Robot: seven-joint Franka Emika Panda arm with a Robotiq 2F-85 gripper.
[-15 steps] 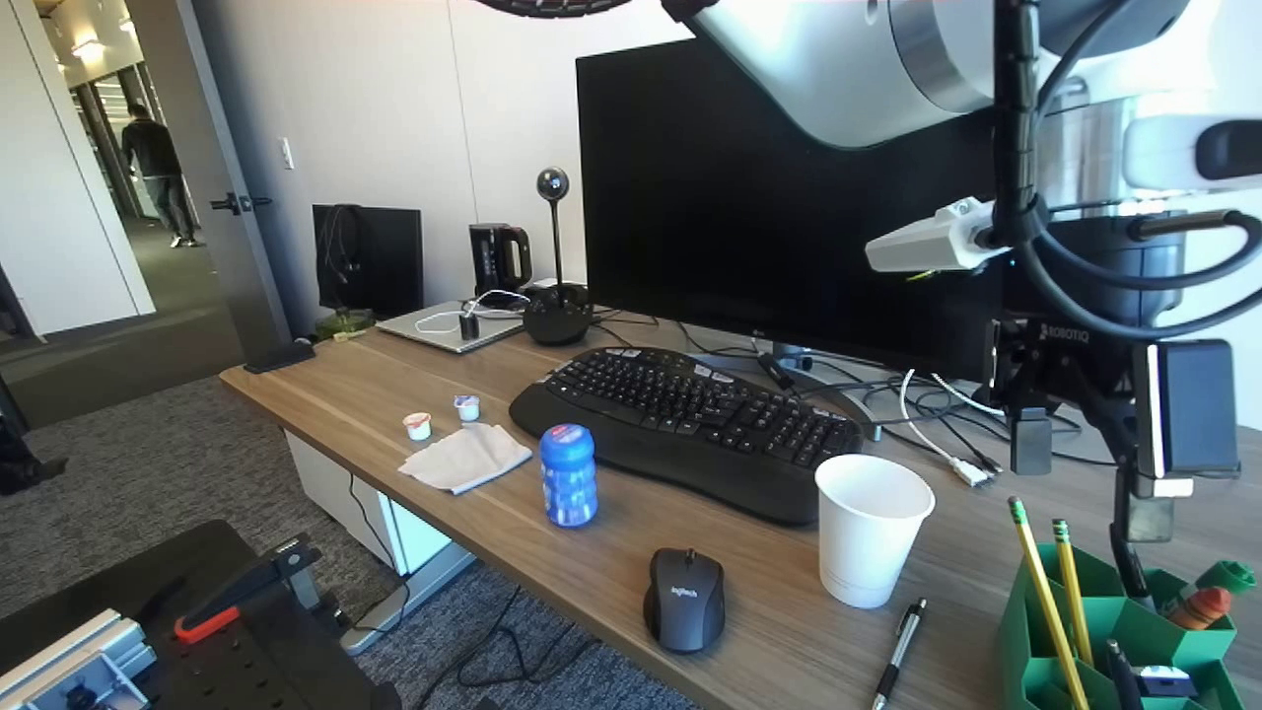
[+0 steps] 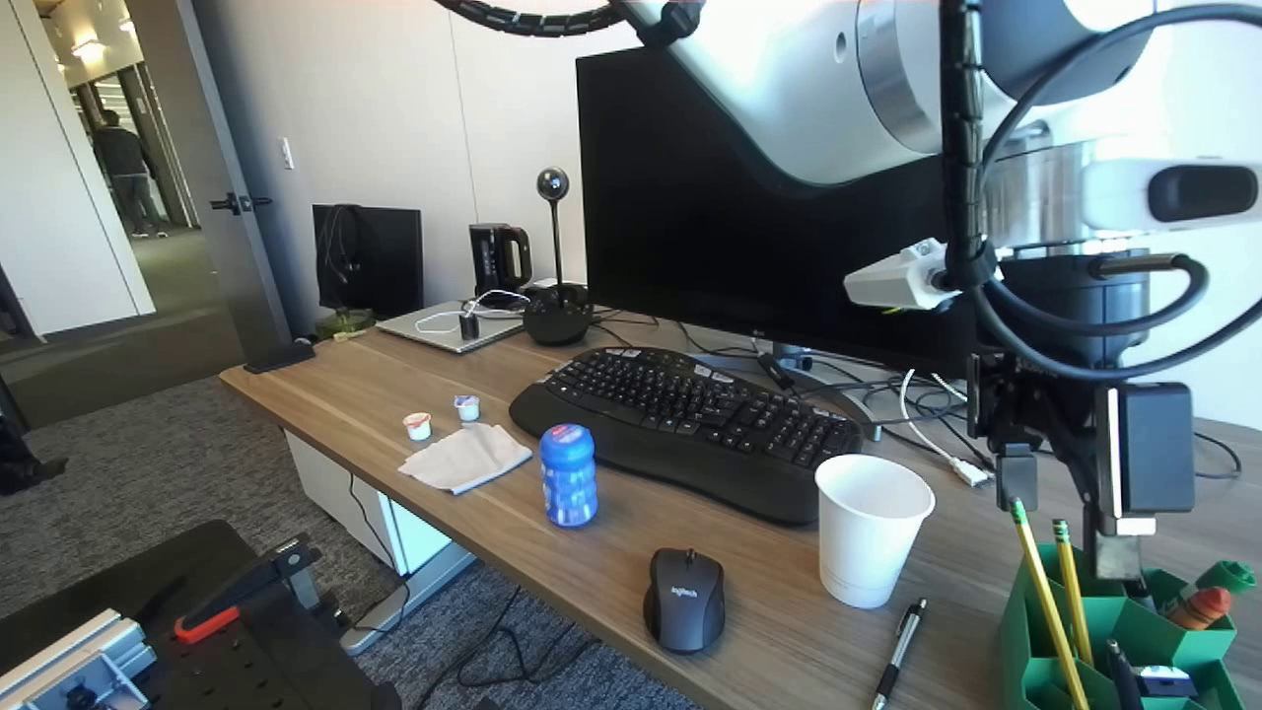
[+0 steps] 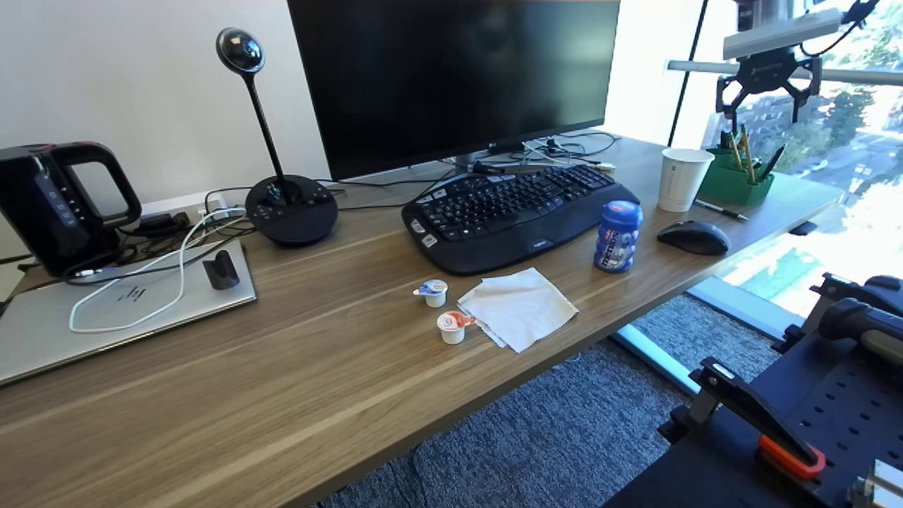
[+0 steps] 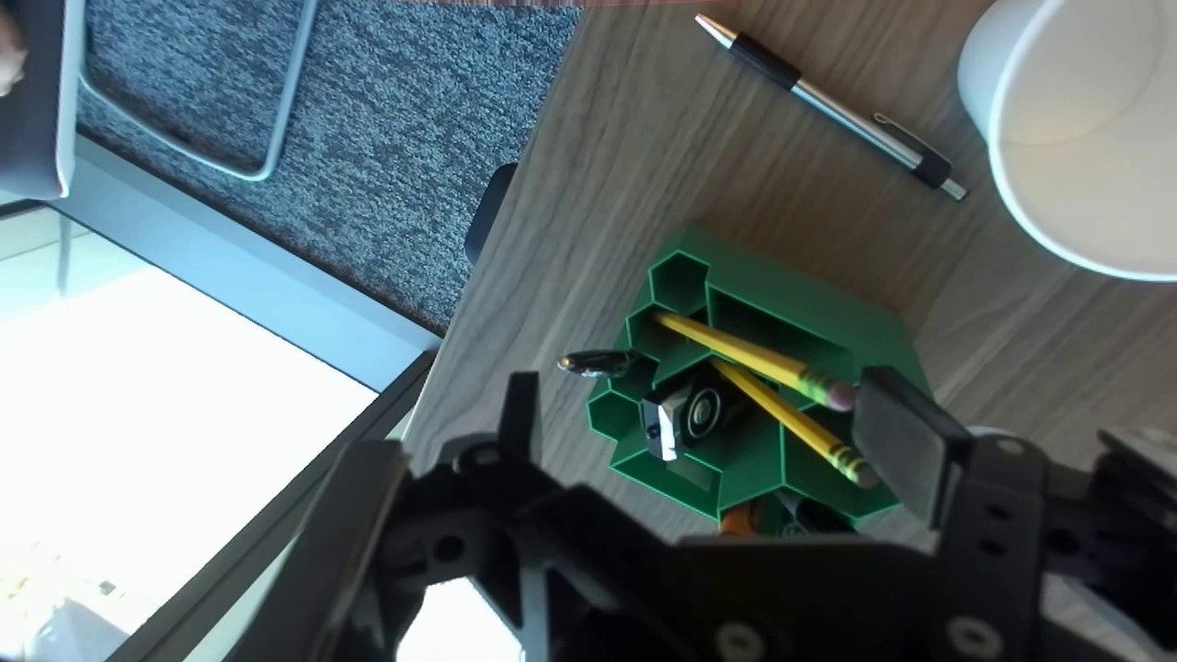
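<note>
My gripper [image 2: 1068, 516] hangs above the green pen holder [image 2: 1106, 621], fingers pointing down and apart. In the wrist view the holder [image 4: 817, 287] lies beneath the fingers. Two yellow pencils [image 4: 758, 353] lean out of it, eraser ends close to the pad [image 4: 899, 430] of the right-hand finger; whether they touch cannot be told. A black pen [image 4: 596, 363] rises from a small cell near the other finger. Nothing appears gripped. From the far side, the gripper [image 3: 764, 118] shows just over the pencils and pens.
A white paper cup [image 2: 870, 532] and a loose pen [image 2: 901, 653] sit beside the holder. Farther along are the mouse [image 2: 683, 600], blue bottle [image 2: 569, 475], keyboard [image 2: 698, 414], cloth [image 2: 466, 458] and two creamer cups. The monitor [image 2: 757, 213] stands behind.
The gripper has come down and a little to the left in exterior view 1, and its fingers look somewhat closer together. Objects on the desk have stayed put. The person in the corridor has moved.
</note>
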